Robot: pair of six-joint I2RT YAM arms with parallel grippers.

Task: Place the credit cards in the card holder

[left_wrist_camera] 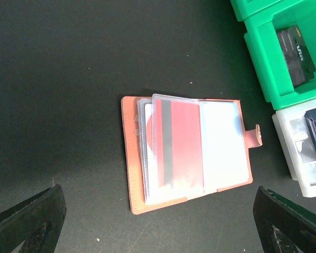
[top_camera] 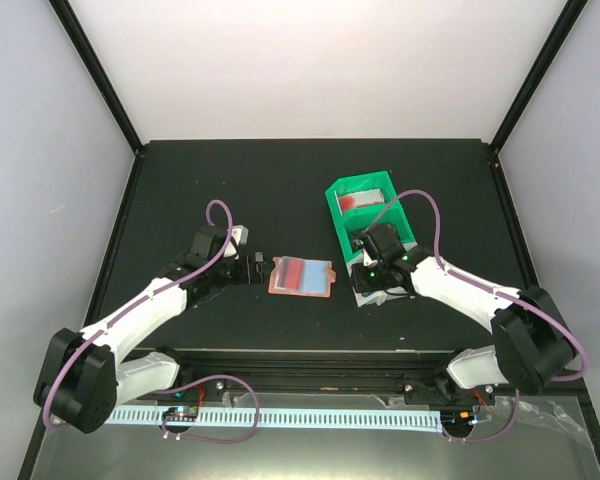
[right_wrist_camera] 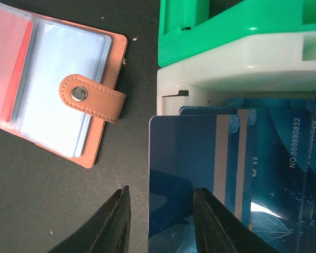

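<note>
The tan card holder [left_wrist_camera: 128, 158] lies spread on the black table, its clear sleeves uppermost; a reddish card [left_wrist_camera: 187, 142] shows under one sleeve. At its left side, my left gripper [top_camera: 266, 268] is open and empty, with fingers [left_wrist_camera: 39, 216] wide apart in the left wrist view. Dark blue cards [right_wrist_camera: 279, 153] stand in a white box [right_wrist_camera: 216, 63] to the holder's right. The nearest blue card [right_wrist_camera: 181, 142] sticks out past the box's left side. My right gripper is part open, one finger either side of that card's left edge; I see no grip on it.
Behind the white box is a green divided bin [top_camera: 342, 235], holding a black card box [left_wrist_camera: 296, 55] and red-and-white cards [top_camera: 360, 200]. The table left of the holder and in front of it is clear.
</note>
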